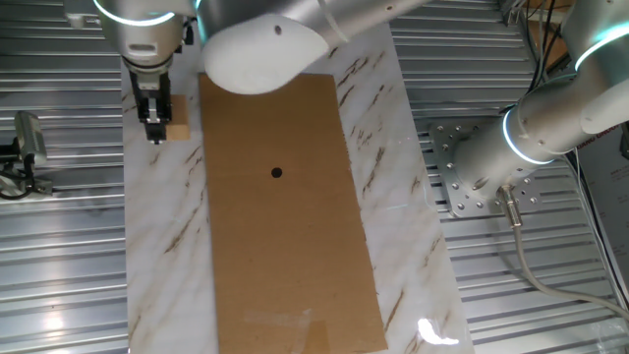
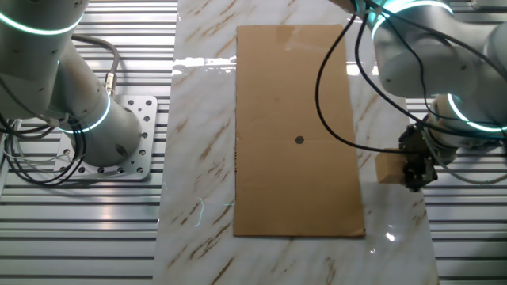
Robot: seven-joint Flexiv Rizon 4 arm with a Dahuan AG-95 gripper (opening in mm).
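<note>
A small tan block (image 1: 178, 118) shows just right of my dark gripper (image 1: 154, 130) in exterior view 1, over the left marble strip. In exterior view 2 the same block (image 2: 389, 168) sits against the left side of the gripper (image 2: 415, 168), on the far side of the cardboard from the base. The block has kept to the gripper's side as the arm moved, so the gripper appears shut on it. Its fingertips are small and partly hidden, and whether the block touches the table cannot be told. The brown cardboard lies on the table with a black dot (image 1: 276, 173) on it.
The marble-patterned tabletop (image 1: 162, 265) is bare on both sides of the cardboard. Slatted metal surfaces (image 1: 59, 256) flank it. A metal fixture (image 1: 29, 143) stands at the far left. Black cables (image 2: 321, 87) loop from the arm across the view of the cardboard.
</note>
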